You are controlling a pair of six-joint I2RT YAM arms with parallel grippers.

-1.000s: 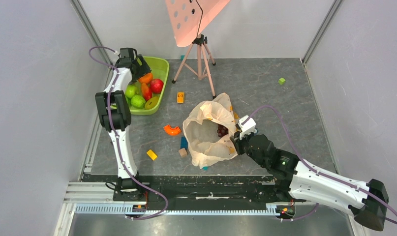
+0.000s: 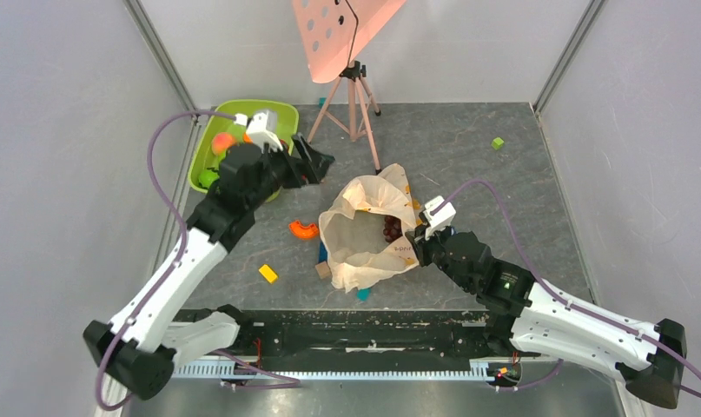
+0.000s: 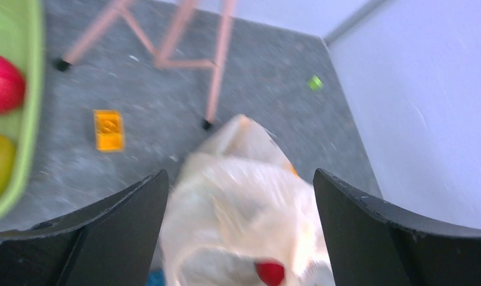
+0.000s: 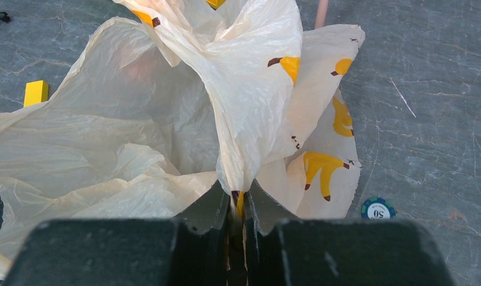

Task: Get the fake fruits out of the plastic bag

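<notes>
The plastic bag (image 2: pixel 357 236) lies mid-table, its mouth open upward, with a dark grape cluster (image 2: pixel 393 228) inside. In the left wrist view a small red thing (image 3: pixel 269 271) shows within the bag. My right gripper is shut on a gathered fold of the bag's rim, at its right side. Between the bin and the bag, my left gripper (image 2: pixel 317 165) hangs above the table, blurred, fingers apart and empty. Behind the left arm, the green bin (image 2: pixel 277 108) holds fruit, including a peach-coloured one (image 2: pixel 223 142) and a red one (image 3: pixel 0 83).
Around the bag's left side lie an orange curved piece (image 2: pixel 304 230), a yellow block (image 2: pixel 268 274) and a wooden cube (image 2: pixel 323 270). Behind it stands a pink tripod (image 2: pixel 353 113). A poker chip (image 4: pixel 378 208) rests right of the bag; the far right is mostly clear.
My left arm has swung from over the green bin toward the right, closer to the bag, and now covers part of the bin. The right arm looks still, while the bag's left side has shifted slightly.
</notes>
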